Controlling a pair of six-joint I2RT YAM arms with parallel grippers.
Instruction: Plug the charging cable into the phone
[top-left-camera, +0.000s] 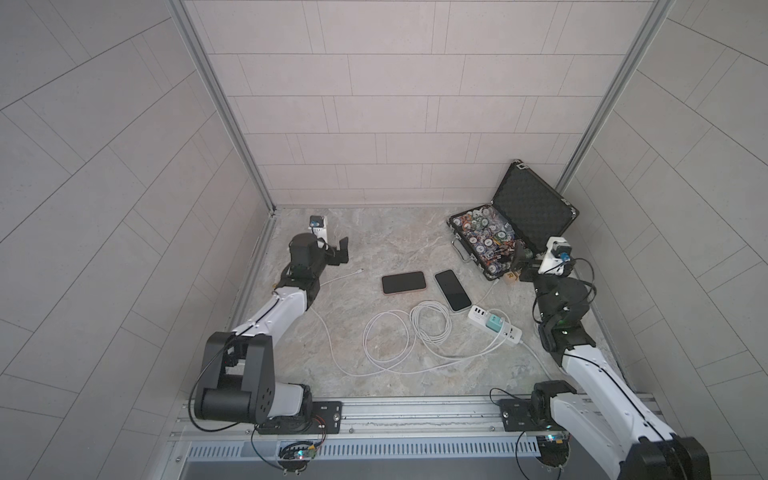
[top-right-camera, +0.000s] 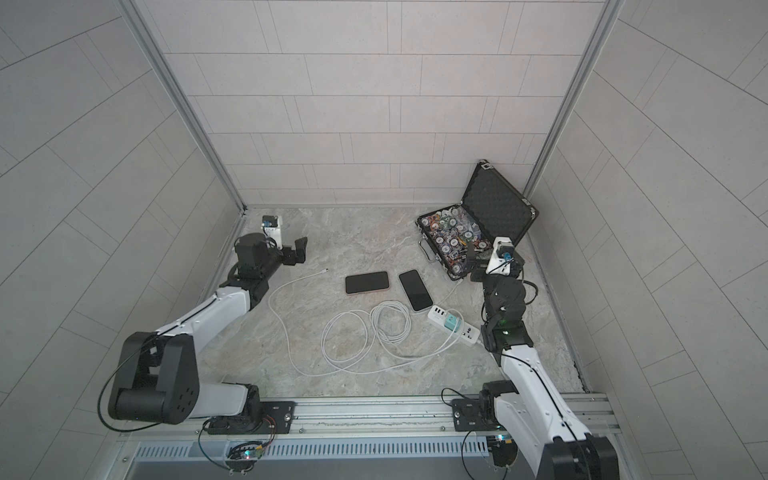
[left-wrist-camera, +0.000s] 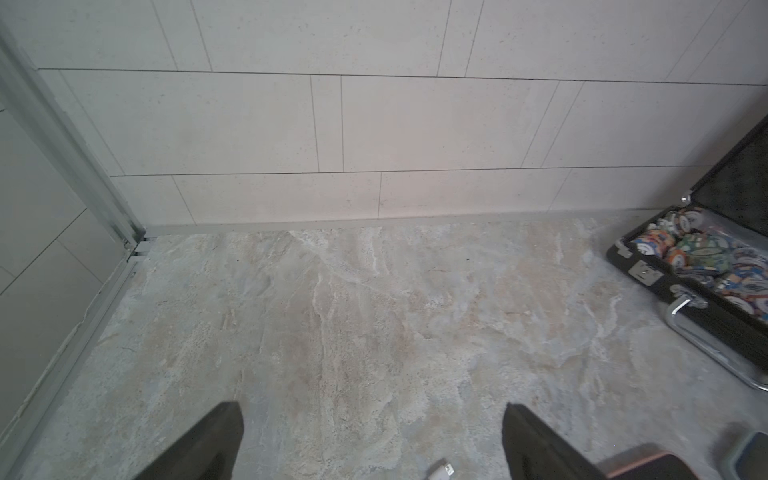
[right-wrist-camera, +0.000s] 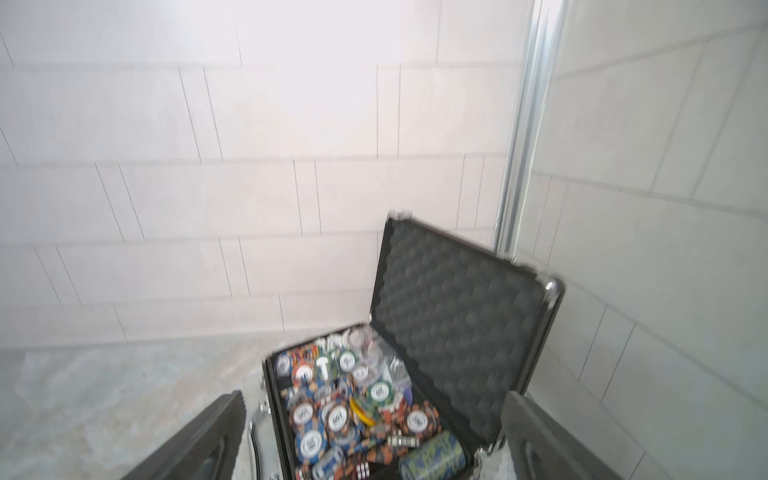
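Observation:
Two dark phones lie flat and screen up mid-table, one phone (top-left-camera: 404, 282) crosswise and the other phone (top-left-camera: 453, 289) slanted to its right. A long white charging cable (top-left-camera: 330, 340) lies loosely coiled in front of them. Its free plug (top-left-camera: 360, 270) rests on the table left of the crosswise phone, apart from it; the left wrist view catches that plug (left-wrist-camera: 440, 470) at the bottom edge. My left gripper is open and empty, left of the plug. My right gripper is also open, with nothing held, by the chip case at the right.
An open black case (top-right-camera: 456, 240) full of poker chips stands at the back right, its lid (top-right-camera: 500, 202) raised. A white power strip (top-left-camera: 512, 333) with a teal adapter (top-left-camera: 495, 322) lies front right, the cable running to it. The back-left tabletop is clear.

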